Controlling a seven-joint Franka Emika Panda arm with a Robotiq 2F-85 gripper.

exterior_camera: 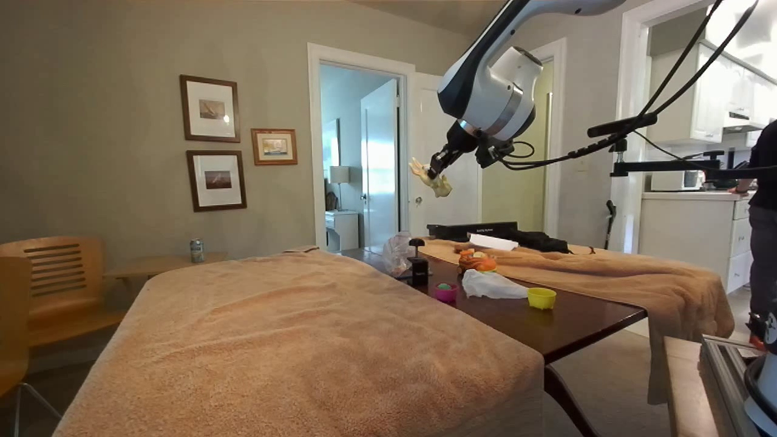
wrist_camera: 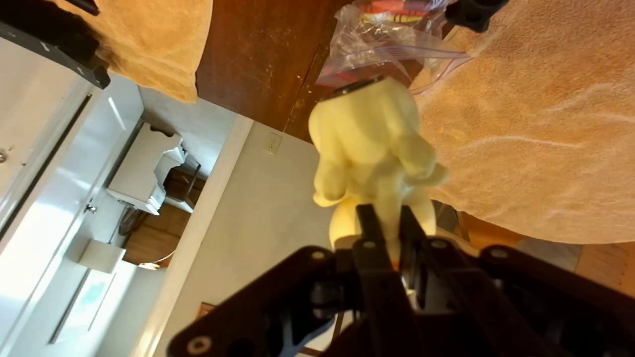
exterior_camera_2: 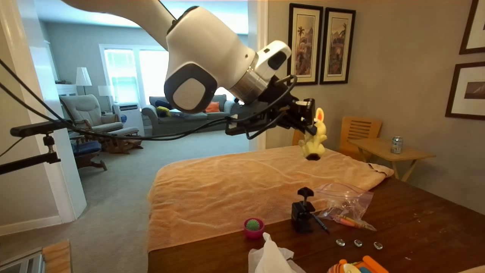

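Note:
A pale yellow toy rabbit (exterior_camera_2: 314, 141) with orange inside its ear hangs in the air, well above the table. My gripper (exterior_camera_2: 311, 128) is shut on it around the head and ear end, its dark base pointing away from me. In the wrist view the rabbit's body (wrist_camera: 363, 128) fills the space past my fingers (wrist_camera: 370, 223), which press on it from both sides. The first exterior view shows the same rabbit (exterior_camera: 441, 186) tilted, high in front of the white door.
Below, the dark table (exterior_camera: 583, 313) bears a clear plastic bag (exterior_camera_2: 345, 200), a black clamp (exterior_camera_2: 302, 214), a pink cup (exterior_camera_2: 253, 233) with a green ball, a yellow cup (exterior_camera: 541, 298), white tissue (exterior_camera: 491, 284) and glass beads (exterior_camera_2: 358, 243). An orange towel (exterior_camera: 313, 342) covers a wide area beside them.

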